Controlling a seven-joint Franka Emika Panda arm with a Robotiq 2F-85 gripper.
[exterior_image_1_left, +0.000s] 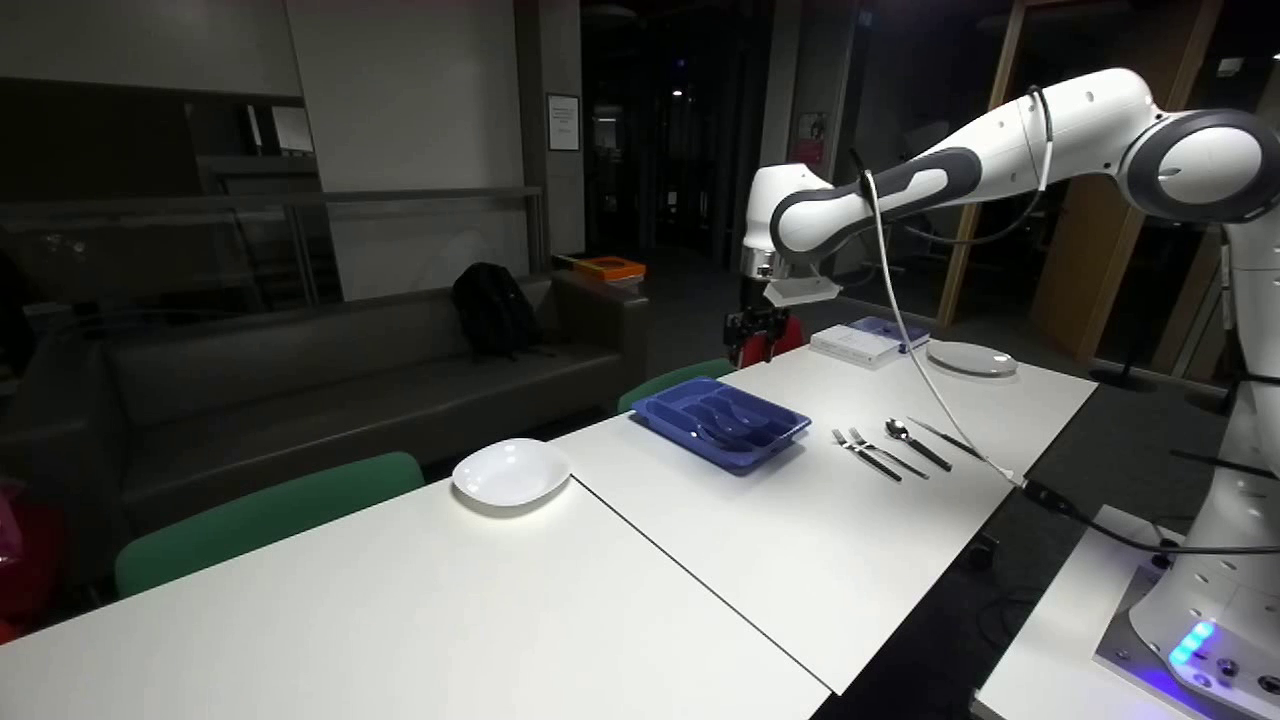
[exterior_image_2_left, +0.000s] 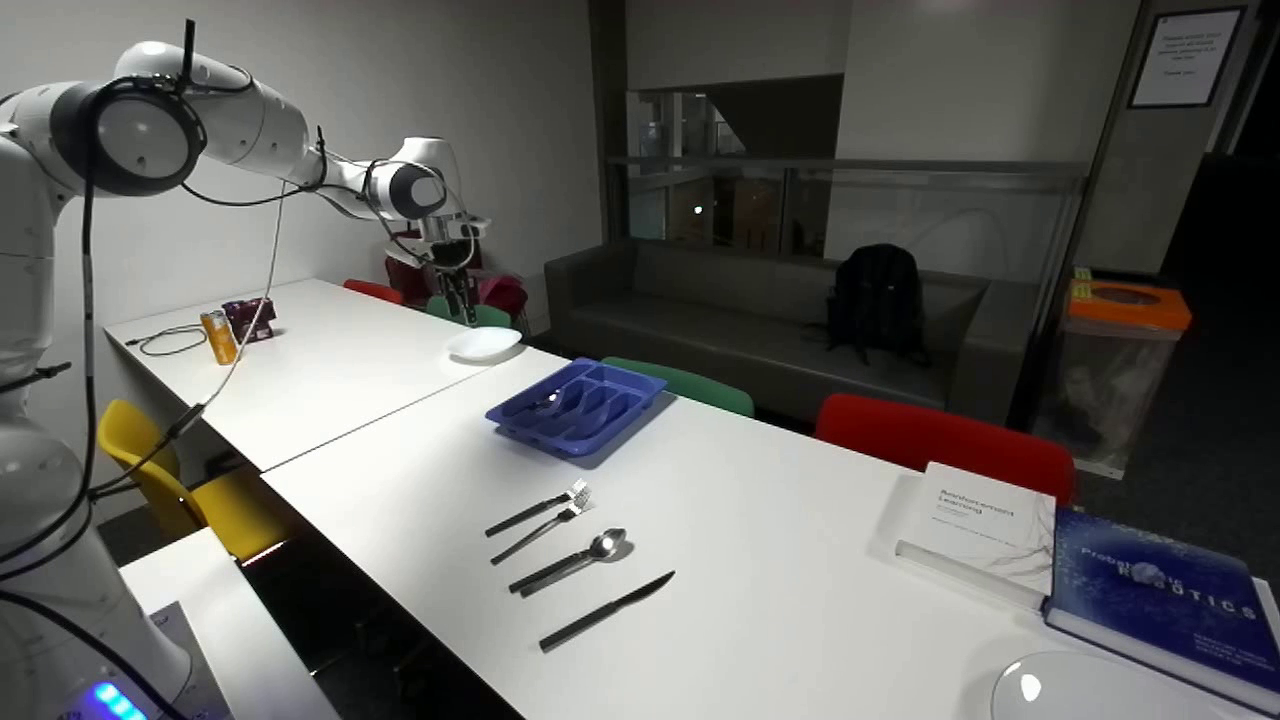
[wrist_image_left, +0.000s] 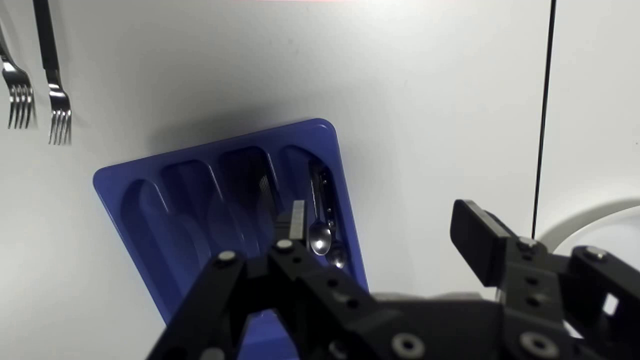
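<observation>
My gripper hangs above the table with its fingers wide apart and nothing between them. In the wrist view one finger overlaps the blue cutlery tray, while the other is over bare table. A spoon and another utensil lie in one tray compartment, and fork tines show in the compartment beside it. Two forks lie on the table near the tray. Alongside them are spoons placed close together and a knife.
A white bowl stands beside the table seam. Books and a round plate occupy the other end. An orange can sits on the far table. Open table lies between the cutlery and books.
</observation>
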